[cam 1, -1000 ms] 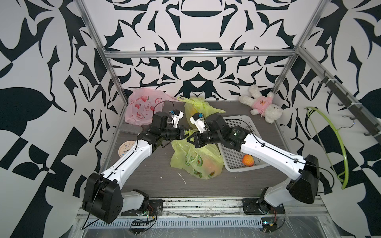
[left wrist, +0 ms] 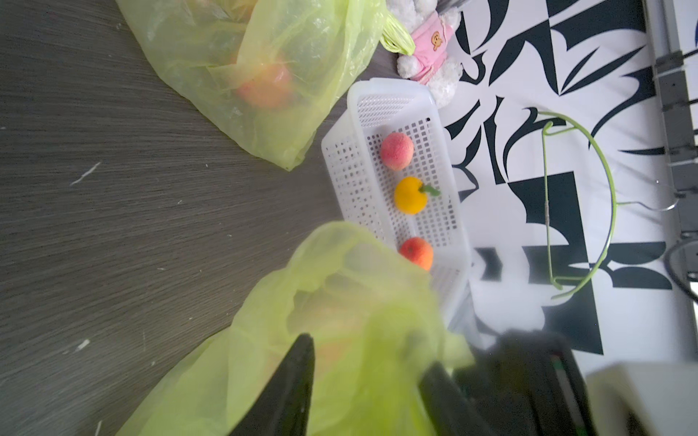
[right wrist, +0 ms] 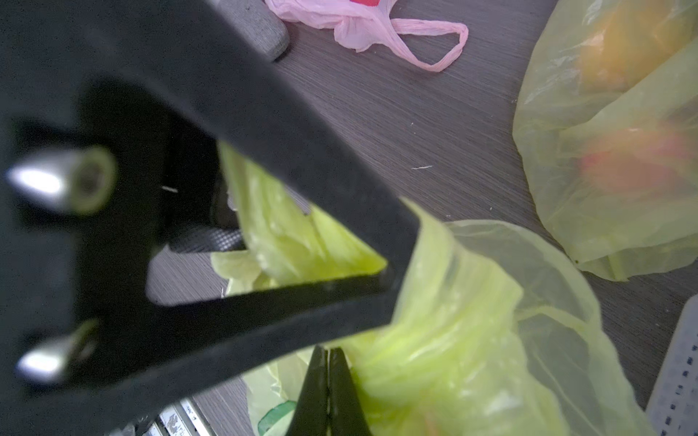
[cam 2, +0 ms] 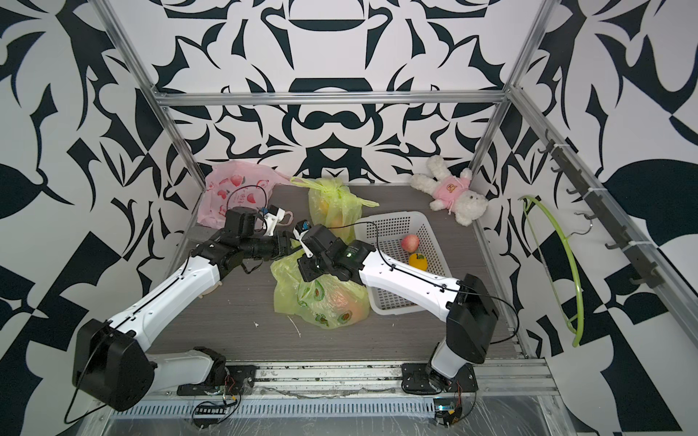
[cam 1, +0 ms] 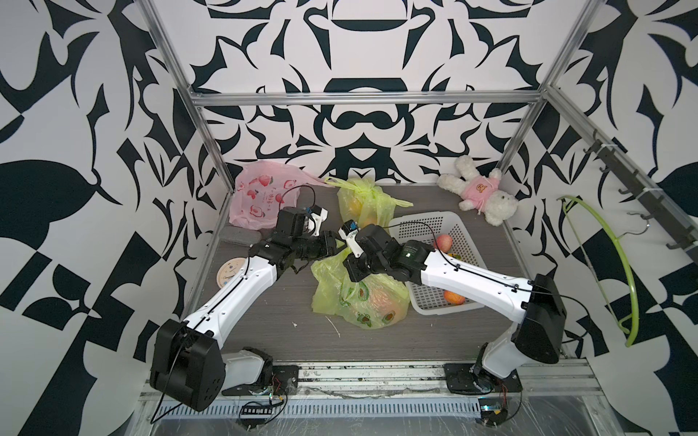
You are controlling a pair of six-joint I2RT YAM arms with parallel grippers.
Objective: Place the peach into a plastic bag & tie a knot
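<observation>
A yellow-green plastic bag [cam 1: 363, 301] with avocado prints lies at the table's middle. A pinkish-orange shape shows faintly through its film; I cannot tell whether it is a peach. The bag's gathered neck [right wrist: 429, 341] wraps around a black finger, seemingly my left gripper's, in the right wrist view. My left gripper has its fingers apart over the bag, with film below and behind them. In the right wrist view, my right gripper is shut beside the neck; whether thin film is pinched in it is hidden. Both grippers meet closely over the bag.
A white basket [left wrist: 349, 163] holds a pink fruit [left wrist: 397, 150], a yellow one [left wrist: 410, 194] and an orange-red one [left wrist: 416, 252]. Behind stands another filled yellow-green bag [cam 1: 363, 203]. A pink bag [cam 1: 254, 200] lies back left, a plush toy [cam 1: 480, 194] back right. The front table is clear.
My right gripper has swung left and turned over the bag's neck, close against the left gripper. The right arm uncovered more of the basket's fruit. The left gripper has shifted slightly left.
</observation>
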